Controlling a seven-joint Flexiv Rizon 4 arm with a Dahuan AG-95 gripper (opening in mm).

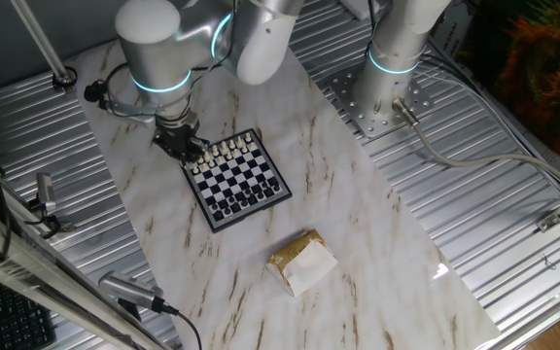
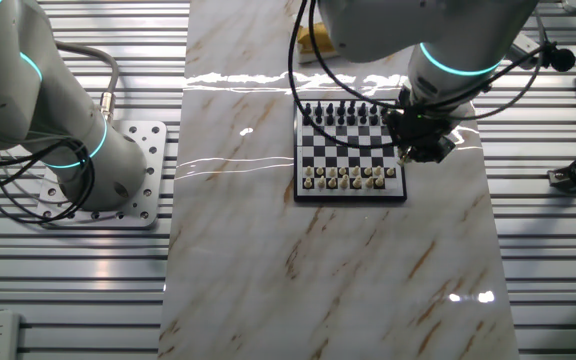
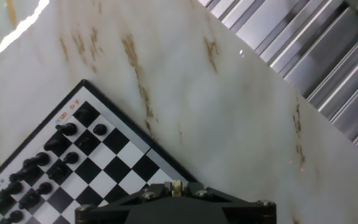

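Observation:
A black-and-white chessboard [image 1: 234,182] lies on the marble-patterned table, pale pieces [image 2: 344,178] along one side and black pieces [image 2: 344,113] along the opposite side. My gripper is at its edge, by the corner at the pale pieces' end. In the wrist view the fingers are closed around a small pale yellowish chess piece [image 3: 177,188]; only its top shows, so its kind cannot be told. Exterior view 2 shows the gripper [image 2: 405,156] at the board's right edge, slightly above it. The wrist view also has black pieces [image 3: 71,157] on the board's left part.
A gold-and-white packet [image 1: 302,262] rests on the table apart from the board. The marble table [image 2: 268,280] is clear on the pale pieces' side. Slatted metal [image 1: 465,224] borders the table, and the robot's base [image 1: 382,102] stands on it.

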